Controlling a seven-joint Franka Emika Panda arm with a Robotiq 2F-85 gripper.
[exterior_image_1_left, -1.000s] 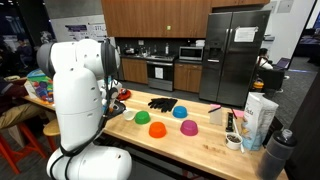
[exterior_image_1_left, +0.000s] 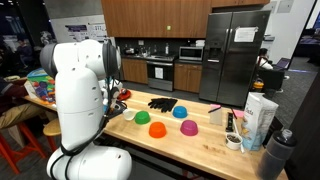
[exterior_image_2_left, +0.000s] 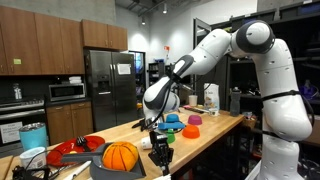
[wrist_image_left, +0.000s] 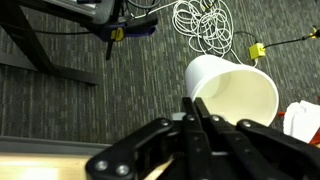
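Note:
In the wrist view my gripper is shut on a white cup (wrist_image_left: 236, 92), its mouth turned partly toward the camera. Bare floor shows beneath the cup, beyond a pale edge at the bottom left. Exterior view 2 has the dark gripper (exterior_image_2_left: 160, 157) low, by the near edge of the table. From exterior view 1, the arm (exterior_image_1_left: 85, 115) hangs down at the table's left end, and its fingers are too small there to make out.
Green (exterior_image_1_left: 142, 117), orange (exterior_image_1_left: 157, 130), blue (exterior_image_1_left: 180, 112) and magenta (exterior_image_1_left: 189, 128) bowls stand on the table. A grey bin with an orange ball (exterior_image_2_left: 121, 156) is near the gripper. White cables (wrist_image_left: 205, 25) lie on the floor.

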